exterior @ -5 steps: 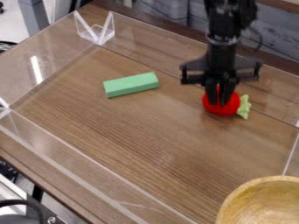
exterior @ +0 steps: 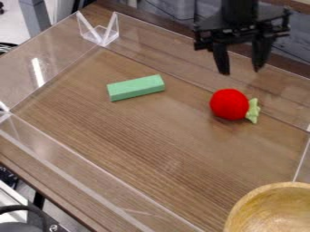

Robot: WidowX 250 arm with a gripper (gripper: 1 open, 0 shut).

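Observation:
The black gripper (exterior: 240,54) hangs at the top right of the camera view, its fingers pointing down and standing apart with nothing between them. Below it a red ball (exterior: 229,103) rests on the wooden table, with a small pale green piece (exterior: 252,111) touching its right side. To the left lies a green block (exterior: 136,88).
A clear wire-like holder (exterior: 100,24) stands at the back left. A tan bowl (exterior: 269,208) sits at the front right corner. The middle and front left of the table (exterior: 133,154) are bare.
The gripper has risen away from the red ball toward the back and now sits higher and slightly further right. The ball and green block stay in place.

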